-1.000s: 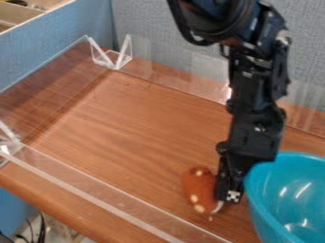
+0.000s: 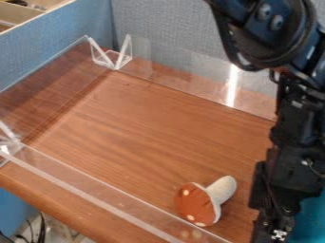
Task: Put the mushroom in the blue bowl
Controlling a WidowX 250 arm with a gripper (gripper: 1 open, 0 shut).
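The mushroom (image 2: pixel 203 201), with an orange, white-spotted cap and a pale stem, lies on its side on the wooden table near the front edge, outside the bowl. Its stem points up and to the right. At the right edge of the view is the blue bowl (image 2: pixel 311 224), mostly cut off by the frame and covered by the arm. My gripper (image 2: pixel 271 228) is low at the lower right, to the right of the mushroom and apart from it, in front of the bowl's visible side. Its dark fingers blend together, so their opening cannot be made out.
Clear plastic walls border the table, with a white corner bracket (image 2: pixel 112 54) at the back left. Most of the tabletop (image 2: pixel 140 123) left of and behind the mushroom is bare. Cables (image 2: pixel 38 228) hang beyond the front left edge.
The arm and gripper have moved right, away from the mushroom, and the bowl has shifted right too. The mushroom, earlier against the gripper, now lies free with its stem showing.
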